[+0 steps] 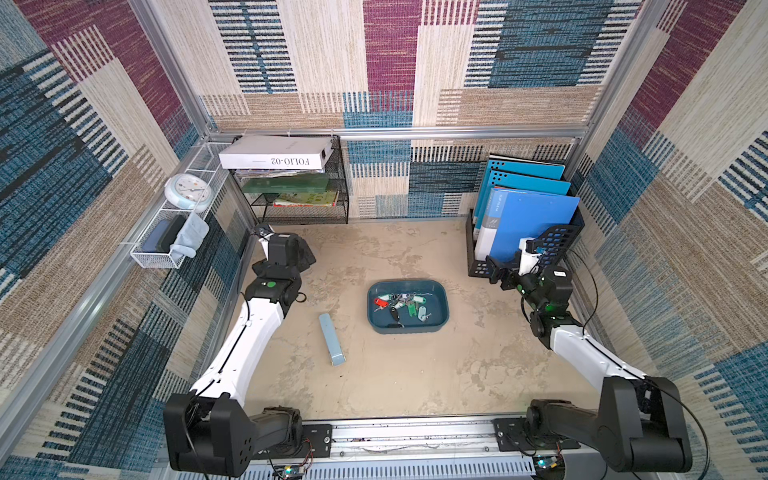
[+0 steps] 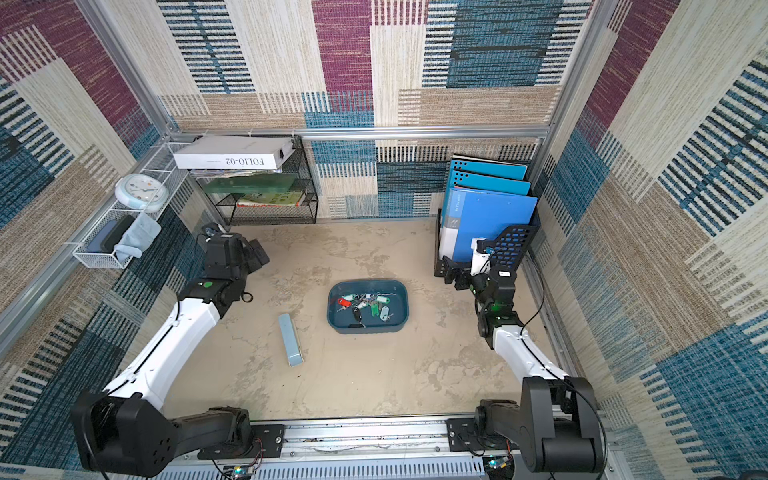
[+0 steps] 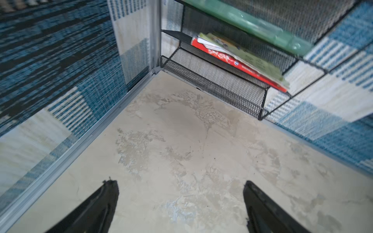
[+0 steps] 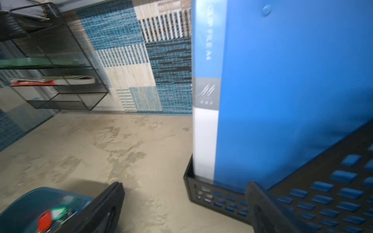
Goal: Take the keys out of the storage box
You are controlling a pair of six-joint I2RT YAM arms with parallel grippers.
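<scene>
A dark teal storage box (image 1: 408,324) sits mid-table, holding several keys (image 1: 400,302) with red, green and black tags or fobs. My left gripper is open and empty, left of and behind the box, facing the back-left corner. My right gripper is open and empty in front of the blue file holder, right of the box, whose rim shows at lower left in the right wrist view.
A black file holder with blue folders (image 1: 528,216) stands back right, a wire shelf (image 1: 300,212) back left. A white basket (image 1: 160,252) hangs on the left wall. A long light-blue object (image 1: 331,340) lies left of the box.
</scene>
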